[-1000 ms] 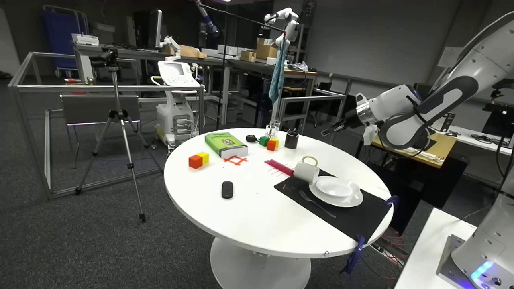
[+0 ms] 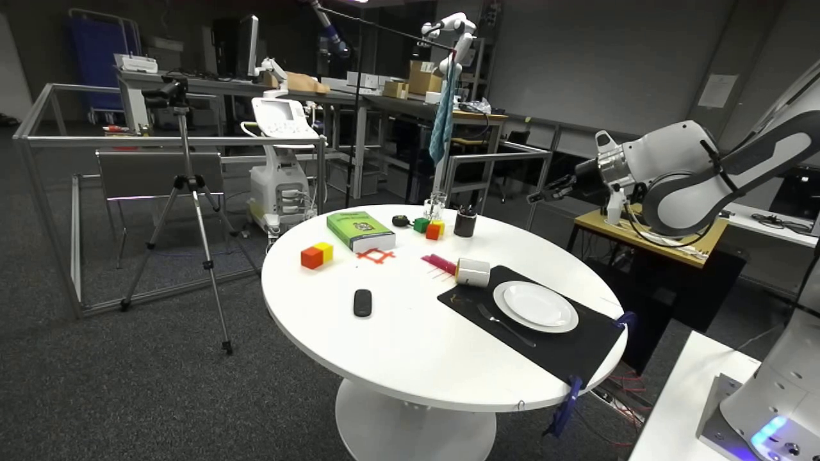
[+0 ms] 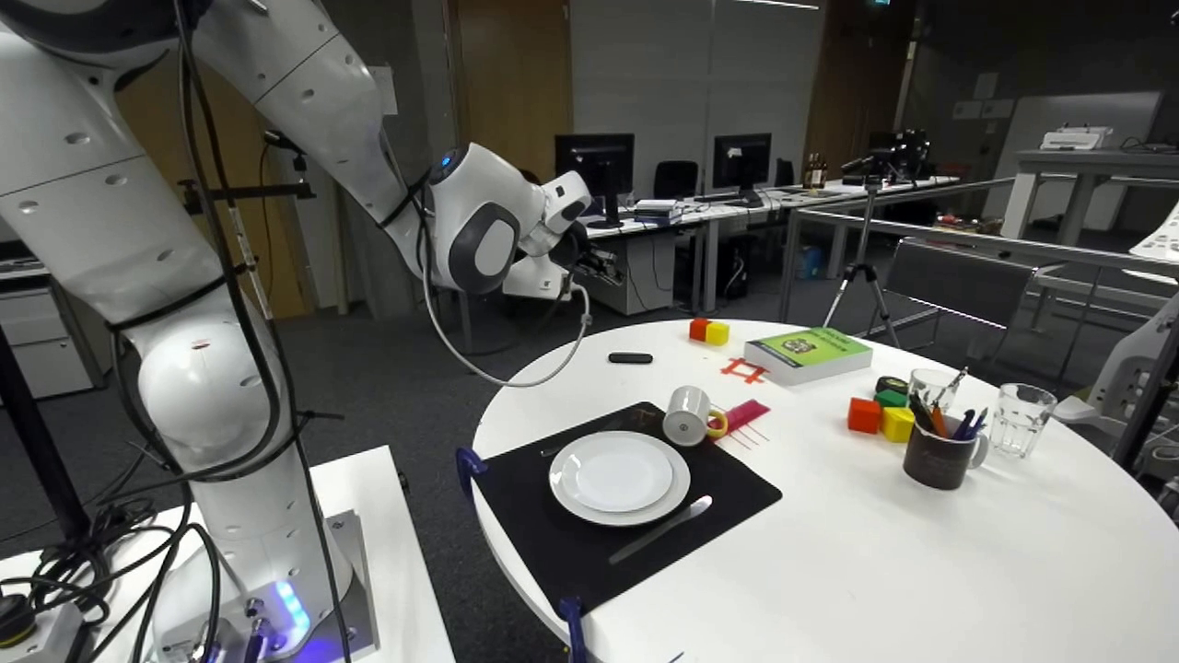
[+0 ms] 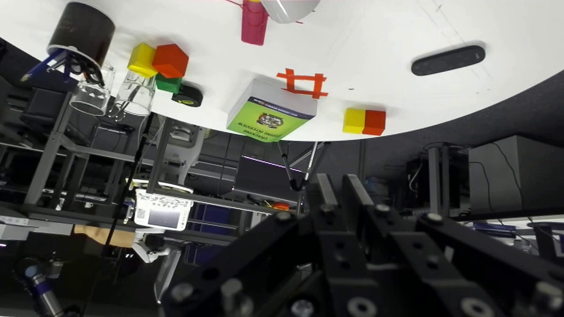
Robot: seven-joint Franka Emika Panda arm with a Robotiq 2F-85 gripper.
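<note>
My gripper is up in the air above the table, over the plates and placemat, well clear of everything on it. Its two fingers stand close together with a narrow gap, and nothing shows between them. A white mug [image 2: 473, 273] with a yellow handle lies on its side at the edge of the black placemat [image 3: 729, 486]. Beside it, a small white plate [image 2: 530, 302] rests on a larger one. A fork [image 2: 503, 324] and a knife [image 3: 659, 530] flank the plates. The wrist view catches only part of the mug at its top edge.
A thick green book [image 2: 359, 230], coloured cubes [image 2: 316, 255], a black remote [image 2: 362, 303] and a pink strip [image 3: 742, 415] lie on the white table. A dark pen mug [image 3: 939, 455] stands near glasses [image 3: 1019, 420]. Blue clamps [image 2: 565, 407] grip the table's edge.
My arm has drawn away from the table, to the right in exterior view 1. The mug has rolled, its handle no longer pointing up, and the tilted plates now sit flatter.
</note>
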